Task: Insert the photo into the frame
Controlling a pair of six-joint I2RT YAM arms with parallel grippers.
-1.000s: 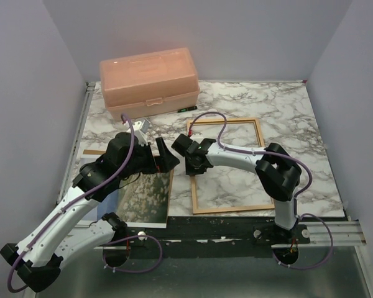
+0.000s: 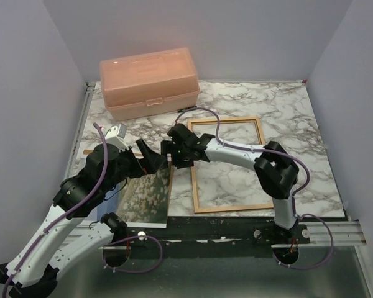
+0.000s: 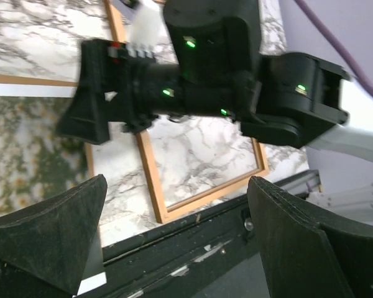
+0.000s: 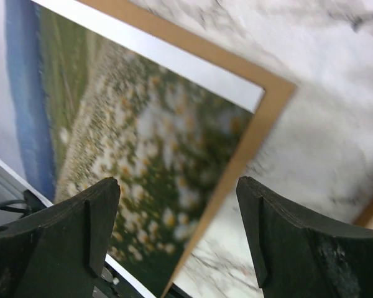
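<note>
The photo [image 2: 146, 192], white flowers on dark green with a blue strip and white margin, lies at the table's front left. Wooden edging [image 4: 261, 118] shows along its back and right sides; in front the white margin reaches the table's edge. A light wooden frame [image 2: 194, 186] lies empty to its right, marble showing through. Over the photo's back right part hovers my left gripper [image 2: 150, 160], open and empty. My right gripper is open too, above the photo's right border, its fingers [image 4: 62, 242] apart. The photo's back left part is hidden by the left arm.
A closed peach plastic box [image 2: 149, 81] stands at the back left, with a black pen [image 2: 188, 110] beside it. Both grippers are close together over the photo's back right part. Bare marble [image 2: 292, 130] lies to the right of the frame.
My left gripper has shifted left over the photo. The right gripper has moved left and back off the frame's left bar, its fingers now spread. The frame sits very slightly further right.
</note>
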